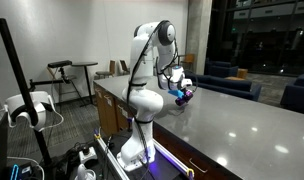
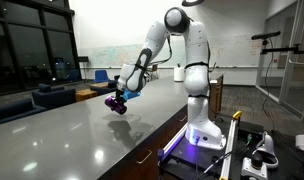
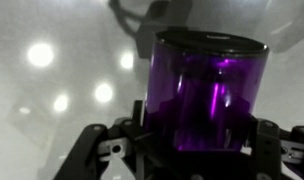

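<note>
A glossy purple cup (image 3: 207, 95) with a dark rim fills the middle of the wrist view, its rim end pointing away from the gripper. My gripper stands open, with the cup between its spread dark fingers; whether they press on it cannot be made out. Exterior view 2 has the purple cup (image 2: 114, 104) at the arm's end, tilted, over the far part of the table. Exterior view 1 shows the cup (image 1: 185, 97) small and partly covered by the gripper.
The long grey table (image 1: 232, 130) is clear and shiny from the arm base towards its near end. Just behind the gripper is the robot arm's own white (image 2: 131, 78) body. Blue sofas (image 1: 228, 86) are beyond the table.
</note>
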